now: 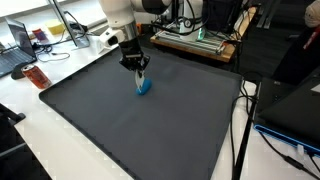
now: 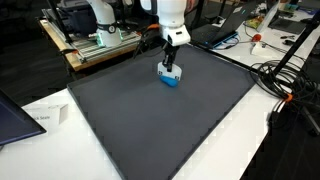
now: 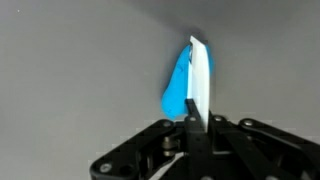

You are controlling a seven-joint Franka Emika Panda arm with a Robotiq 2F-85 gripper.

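A small bright blue piece [image 3: 180, 82] lies on the dark mat, and its flat or raised shape is hard to tell. Above it, a thin white strip [image 3: 200, 72] extends from between my gripper's black fingers and covers part of the blue in the wrist view. My gripper is shut on this strip. In exterior view 1, the blue piece [image 1: 145, 87] sits just below the strip [image 1: 141, 75]. Exterior view 2 also shows the white strip [image 2: 172, 71] over the blue piece [image 2: 168, 81]. Whether the strip touches the blue piece cannot be made out.
Much of the dark mat [image 1: 165, 125] is clear. A red can [image 1: 37, 77] stands off its far left corner in exterior view 1. Cables [image 2: 290, 85] run beside the mat in exterior view 2, and a wooden-edged tray [image 1: 195, 43] stands behind.
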